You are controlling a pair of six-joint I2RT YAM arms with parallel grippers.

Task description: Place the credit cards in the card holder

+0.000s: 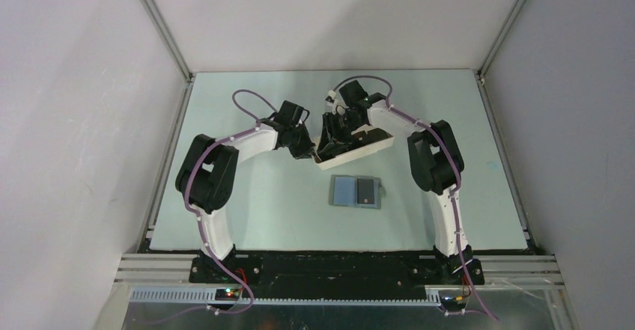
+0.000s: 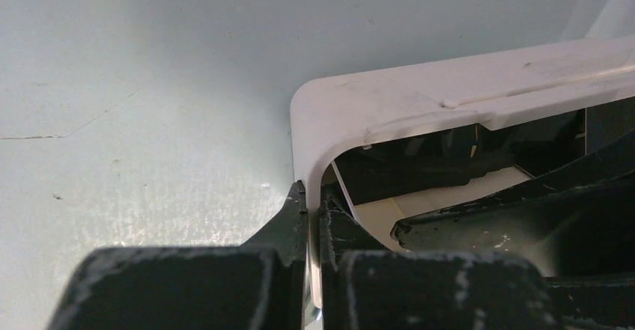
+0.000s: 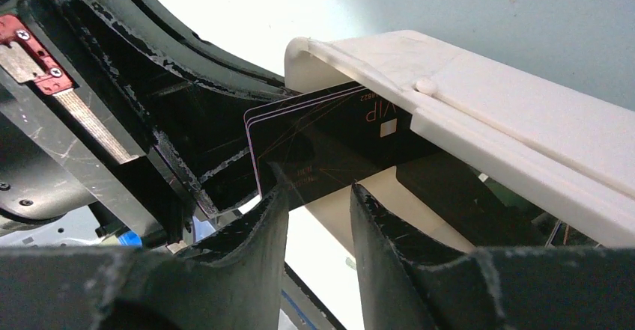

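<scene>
A black card with "VIP" lettering [image 3: 329, 139] leans in the white box [image 1: 356, 152], partly under its rim in the right wrist view. My right gripper is over the box, its fingers apart with a clear gap; the card's lower edge shows just beyond the fingertips, and whether they touch it I cannot tell. At the box's left end my left gripper is shut on the white rim [image 2: 313, 132]. The grey-blue open card holder [image 1: 356, 192] lies on the table in front of the box, a small dark patch on its right half.
Black contents [image 1: 371, 137] fill much of the box. Both arms crowd close together over its left part. The table [image 1: 284, 203] is bare left of the holder and also to its right.
</scene>
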